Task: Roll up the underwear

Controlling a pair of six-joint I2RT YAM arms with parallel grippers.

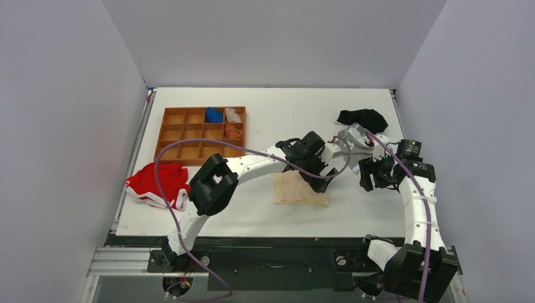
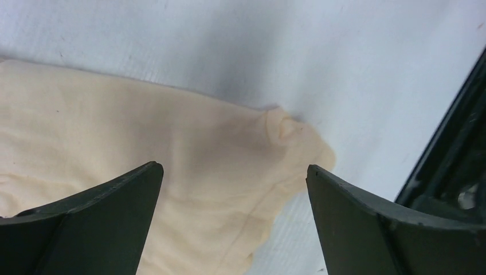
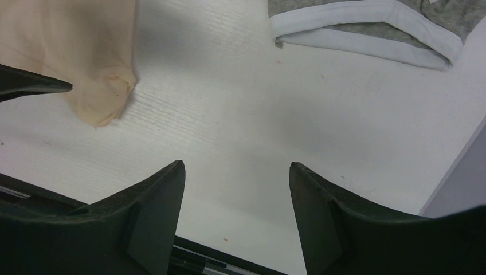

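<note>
A beige piece of underwear (image 1: 296,191) lies flat and folded on the white table, with one small crumpled corner (image 2: 286,129). Over its right part hangs my left gripper (image 1: 323,181); in the left wrist view both fingers (image 2: 123,200) stand wide apart above the cloth, and nothing is gripped. The arm hides part of the cloth's far side from above. Well to the right, my right gripper (image 1: 366,174) is open over bare table. The right wrist view shows the beige underwear (image 3: 97,51) at its left, a left-gripper finger (image 3: 34,83) above it.
An orange-brown divided box (image 1: 183,132) at the back left holds several rolled cloths. Red cloth (image 1: 161,183) lies at the left. Grey underwear with white trim (image 3: 361,23) and a black cloth (image 1: 364,118) lie at the back right. Table space in front is free.
</note>
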